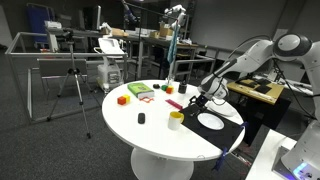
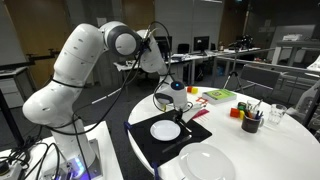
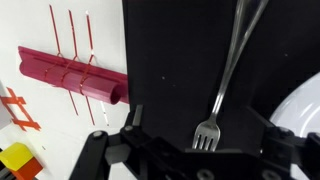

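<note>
A silver fork [image 3: 228,78] lies on the black mat [image 3: 172,75], its tines toward the bottom of the wrist view. My gripper stands open above it, with dark fingers on either side of the tines at the lower edge. Nothing shows gripped between them. In the first exterior view the gripper [image 1: 194,103] hangs low over the mat's far part, behind the white plate [image 1: 210,121]. From the opposite side, the second exterior view has the gripper [image 2: 186,122] close to the plate [image 2: 165,130]. Whether its fingers touch the mat cannot be made out.
A rolled pink item [image 3: 75,75] lies beside the mat. The yellow mug [image 1: 175,121] stands at the mat's left edge, a dark cup [image 2: 250,121] farther along. A larger white plate [image 2: 206,163] rests near the table edge. The table's front left is mostly clear.
</note>
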